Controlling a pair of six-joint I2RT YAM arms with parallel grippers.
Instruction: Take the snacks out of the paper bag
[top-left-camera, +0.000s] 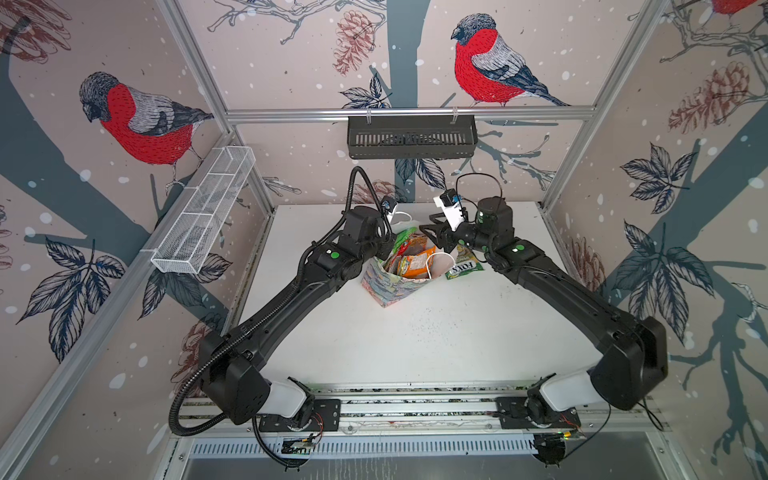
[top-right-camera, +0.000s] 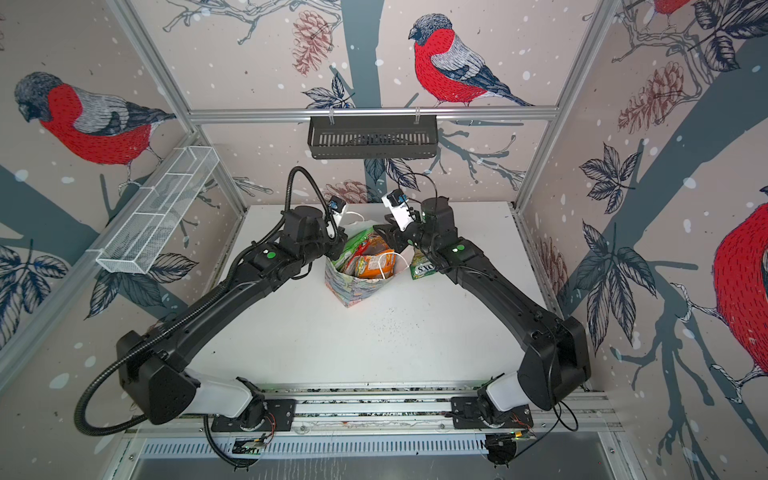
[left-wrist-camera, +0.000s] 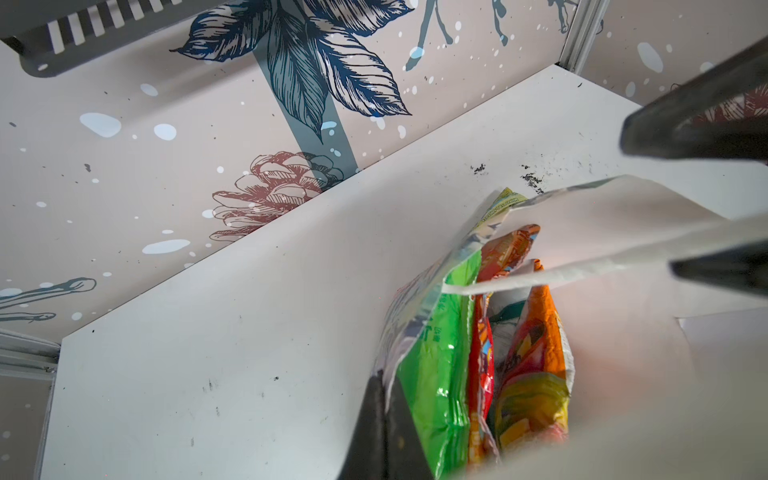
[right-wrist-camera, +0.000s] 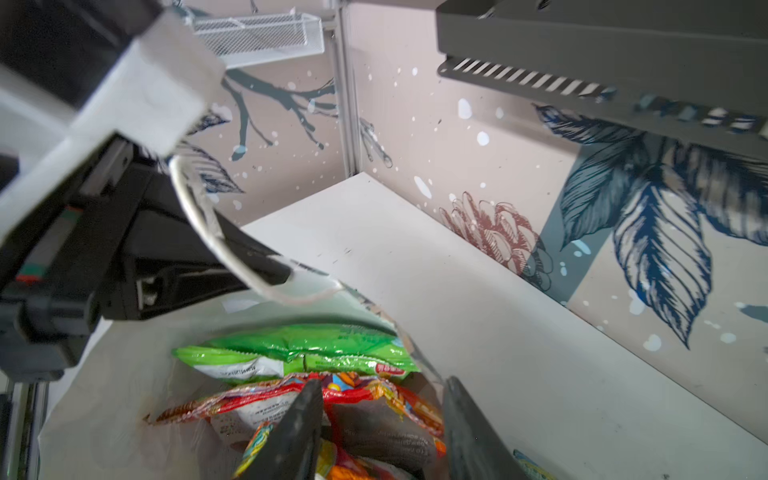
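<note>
The patterned paper bag (top-left-camera: 389, 289) stands open at the middle of the table, white inside, its front handle (top-left-camera: 433, 257) arching over the mouth. My left gripper is shut on the bag's thin rim at its left side. Inside are a green packet (left-wrist-camera: 436, 364), a red packet (right-wrist-camera: 288, 390) and an orange packet (top-left-camera: 416, 265). At the bag's other side, my right gripper is open above the mouth, nothing held. One of its fingers (right-wrist-camera: 304, 432) stands over the packets, with the bag's rim near the other finger. The bag's bottom is hidden.
A green snack packet (top-left-camera: 462, 264) lies on the table just right of the bag, partly under my right arm. A dark rack (top-left-camera: 412, 137) hangs on the back wall and a white wire shelf (top-left-camera: 209, 204) on the left. The front of the table is clear.
</note>
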